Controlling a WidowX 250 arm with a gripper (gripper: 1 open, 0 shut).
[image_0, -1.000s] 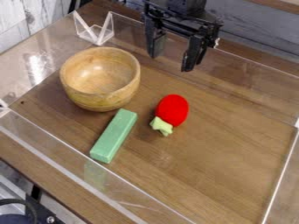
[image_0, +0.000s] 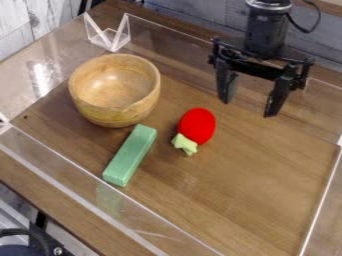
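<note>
My black gripper (image_0: 254, 85) hangs over the back right of the wooden table, open, with nothing between its fingers. In front of it and to the left lies a red strawberry-like object (image_0: 197, 126) with a pale green leafy end, apart from the gripper. A wooden bowl (image_0: 115, 105) stands at the left, and a green block (image_0: 128, 157) lies at the front left, below the bowl.
A clear V-shaped item (image_0: 111, 32) stands at the back left. Clear low walls border the table. The front right of the table (image_0: 254, 195) is bare.
The gripper has moved right and a little down since a second ago. The bowl, red object and green block have not moved.
</note>
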